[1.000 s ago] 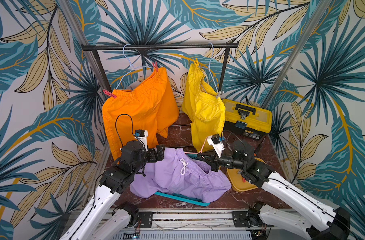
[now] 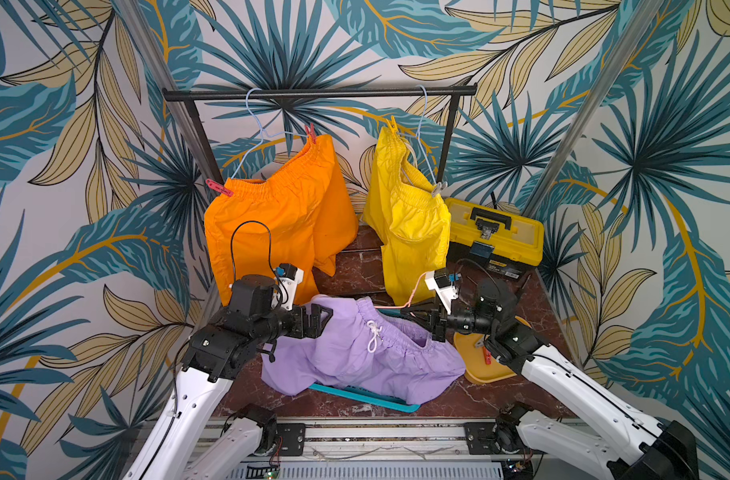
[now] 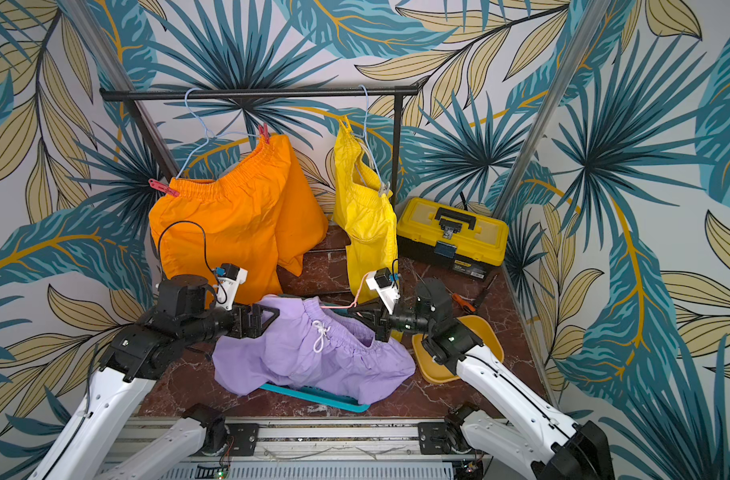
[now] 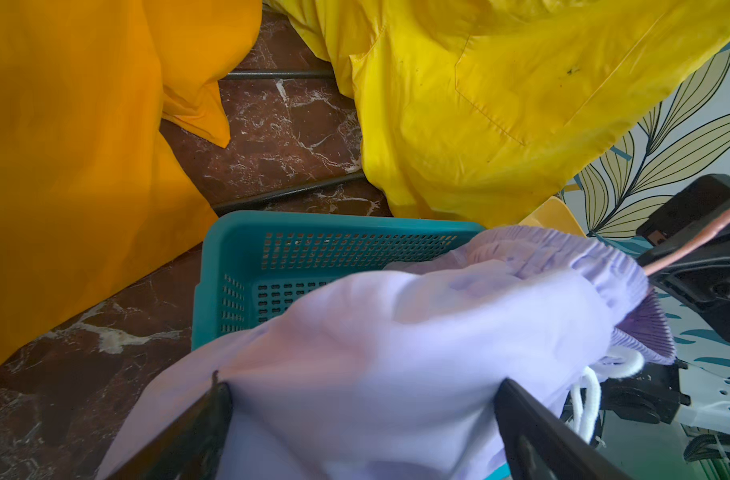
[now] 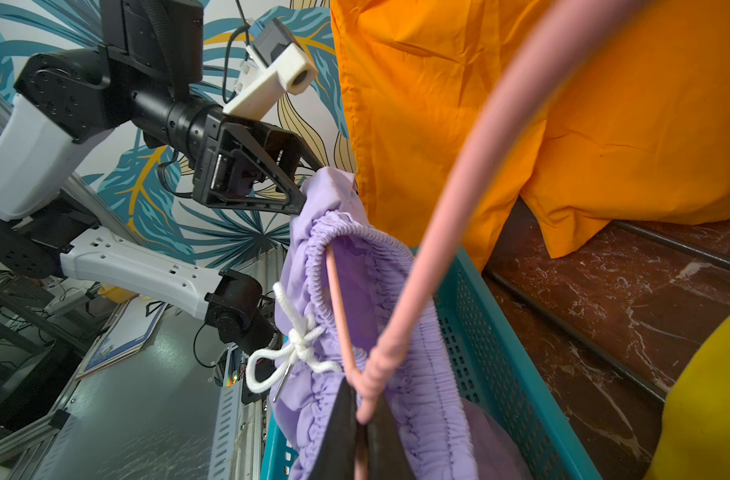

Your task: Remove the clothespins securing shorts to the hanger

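Note:
Lilac shorts (image 2: pixel 357 344) with a white drawstring lie draped over a teal basket (image 4: pixel 317 224). A pink hanger (image 5: pixel 381 352) runs into their waistband, and my right gripper is shut on the hanger's twisted neck. My left gripper is open over the shorts' left end; lilac cloth fills the view between its fingers, whether touching them I cannot tell. No clothespin shows on the lilac shorts. Orange shorts (image 2: pixel 277 208) hang on the rack with red clothespins (image 2: pixel 218 188), and yellow shorts (image 2: pixel 409 216) hang to their right.
A black rack (image 2: pixel 325 93) stands at the back. To the right are a yellow toolbox (image 2: pixel 501 228) and a yellow tray (image 2: pixel 470 372) holding something red. Bare marble table (image 4: pixel 293 136) shows between the hanging shorts.
My left gripper has moved a little toward the table's front. The right gripper has shifted slightly to the right, and the lilac shorts have shifted slightly with it.

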